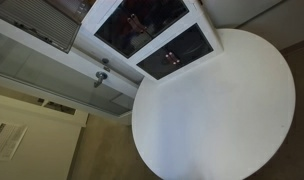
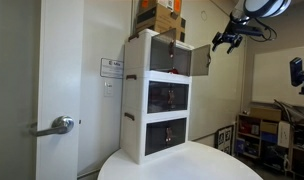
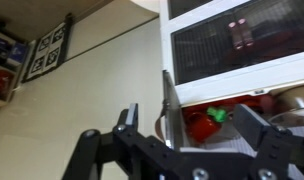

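A white cabinet (image 2: 136,98) with three stacked compartments and dark see-through doors stands on the round white table (image 1: 227,115). Its top compartment is open, with both doors (image 2: 200,61) swung outward. To the right of the right door and slightly above it, my gripper (image 2: 227,42) hangs in the air. In the wrist view the gripper is open, its fingers wide apart. Beyond them, inside the compartment, are a red item (image 3: 201,126), a green one (image 3: 216,113) and a rounded metallic object (image 3: 294,98). The fingers partly hide the inside.
Cardboard boxes (image 2: 159,18) sit on top of the cabinet. A door with a metal handle (image 2: 61,125) is at the left, and a shelf unit (image 2: 262,125) stands at the back right. The tabletop in front of the cabinet is bare.
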